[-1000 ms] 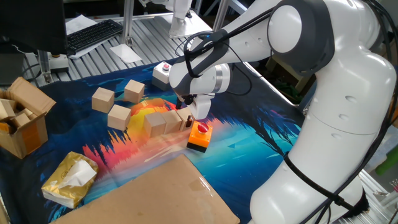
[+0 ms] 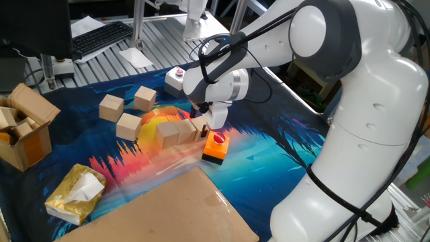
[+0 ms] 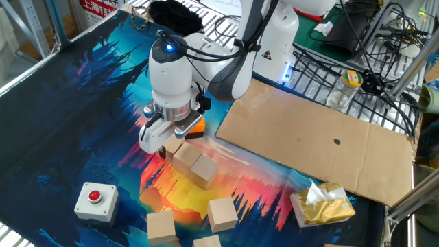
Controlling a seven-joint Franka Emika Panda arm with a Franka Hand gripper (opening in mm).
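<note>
Three plain wooden blocks stand in a touching row on the colourful mat: an outer block, a middle block and an end block. My gripper is low over the end block, tilted, with a dark finger against or close beside it. The other finger is mostly hidden by the hand, so whether the fingers press on the block cannot be told. Just beside this end of the row sits an orange box with a red button; exterior view 2 shows it partly behind the hand.
Three loose blocks, one of them a near block, lie apart from the row. A white button box, a tissue pack and a carton of blocks stand around. Flat cardboard covers one side.
</note>
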